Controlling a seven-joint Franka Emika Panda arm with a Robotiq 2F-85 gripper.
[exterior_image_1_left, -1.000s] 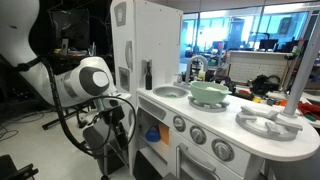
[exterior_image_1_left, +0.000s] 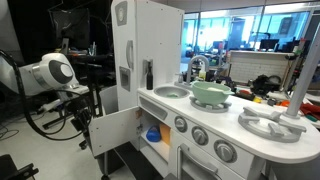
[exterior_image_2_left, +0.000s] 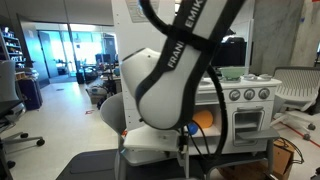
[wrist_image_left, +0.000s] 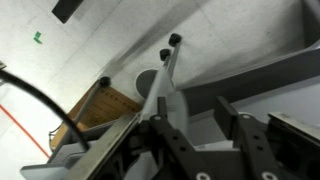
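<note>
The white cabinet door (exterior_image_1_left: 117, 132) of a toy kitchen stands swung out to the left, with the cupboard's inside exposed. Beside its outer edge, low down, is my gripper (exterior_image_1_left: 86, 133), small and hard to make out there. From the wrist view, the two dark fingers of my gripper are apart, and a pale blurred edge, apparently the door's, runs between or just beyond them. Contact with it cannot be judged. Inside the cupboard sit a blue bowl (exterior_image_1_left: 153, 135) and an orange item (exterior_image_2_left: 204, 118).
On the counter (exterior_image_1_left: 235, 112) stand a green pot (exterior_image_1_left: 209, 94), a dark bottle (exterior_image_1_left: 149, 74) and a grey burner grate (exterior_image_1_left: 272, 123). A tall white cabinet (exterior_image_1_left: 158, 50) rises behind. Open floor (exterior_image_1_left: 35, 155) lies left of the door.
My arm has moved left and away from the kitchen over the last second. The cabinet door has swung out wider, showing more of its face.
</note>
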